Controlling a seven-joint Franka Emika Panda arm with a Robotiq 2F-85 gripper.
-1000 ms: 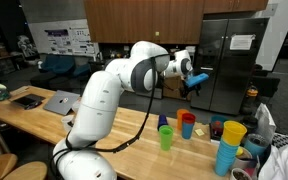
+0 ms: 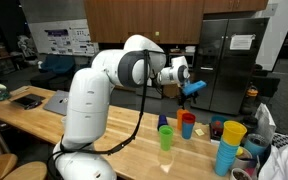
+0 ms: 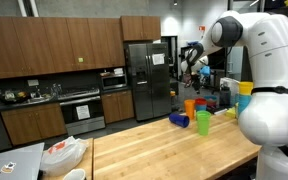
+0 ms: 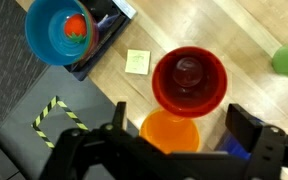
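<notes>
My gripper (image 2: 190, 100) hangs open above a group of cups on the wooden table, its fingers pointing down. From the wrist view, a red cup (image 4: 189, 82) stands upright below the gap between the fingers, open end up. An orange cup (image 4: 169, 132) is right beside it. A dark blue cup (image 3: 180, 120) lies on its side close by, partly hidden by a finger in the wrist view. To one side stands a green cup (image 2: 165, 136). Nothing shows between the fingers.
Stacked blue and yellow cups (image 2: 227, 148) stand at the table's right side, near bowls and other containers. A yellow sticky note (image 4: 138, 62) and a light blue cup (image 4: 52, 32) with something red inside lie near the table edge. The table's left part is mostly clear.
My gripper has come down slightly over the cups. The cups themselves have not moved.
</notes>
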